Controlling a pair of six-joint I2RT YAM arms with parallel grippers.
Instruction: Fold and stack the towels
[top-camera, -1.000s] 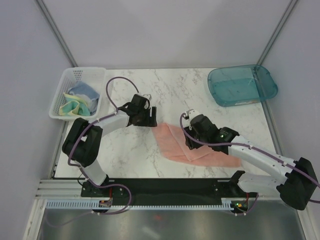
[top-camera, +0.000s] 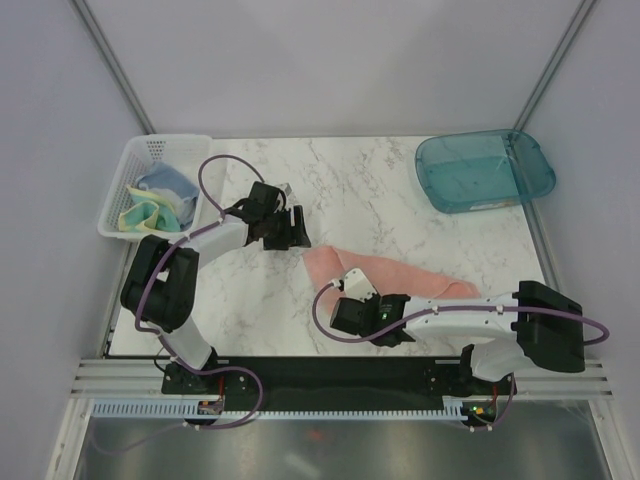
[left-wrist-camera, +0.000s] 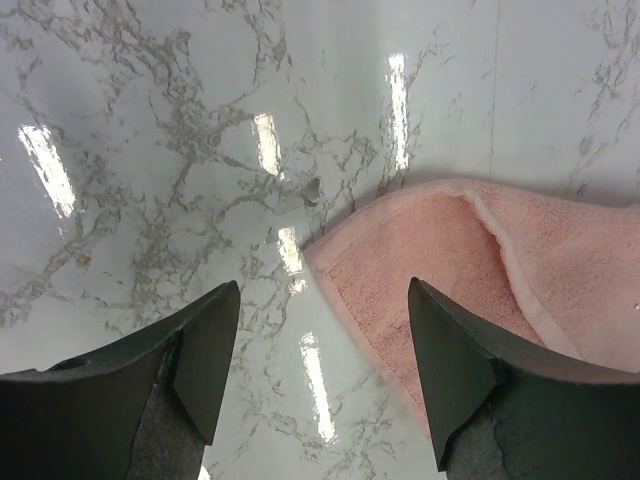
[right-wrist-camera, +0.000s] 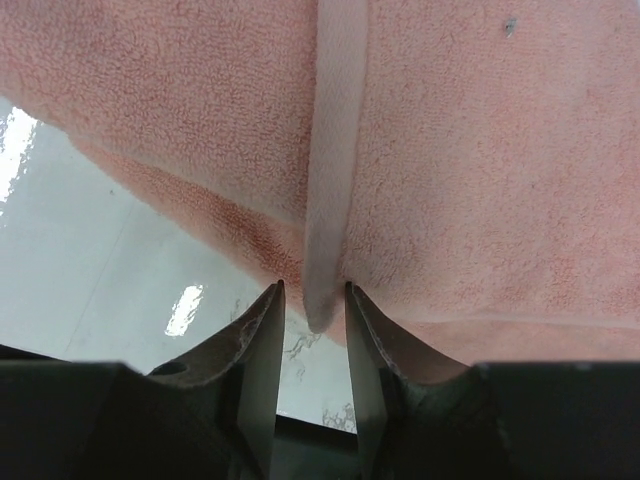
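A pink towel (top-camera: 415, 275) lies on the marble table, partly folded over and uneven. In the left wrist view, one corner of the towel (left-wrist-camera: 345, 262) lies flat just ahead of my left gripper. That gripper is open with nothing between its fingers. My right gripper is over the towel's near edge, its fingers partly open. A pale hemmed strip of the towel (right-wrist-camera: 332, 190) runs down to a tip between its fingertips, with gaps showing at both sides. From above, the right arm hides much of the towel's near side.
At the back left stands a white basket (top-camera: 118, 205) with blue, green and yellow cloths (top-camera: 165, 195) inside. An empty teal basket (top-camera: 485, 207) is at the back right. Bare table (top-camera: 355, 190) lies between them.
My right gripper has come toward the near edge and to the left over the towel. Earlier, my left gripper drew slightly left and has since stayed nearly still.
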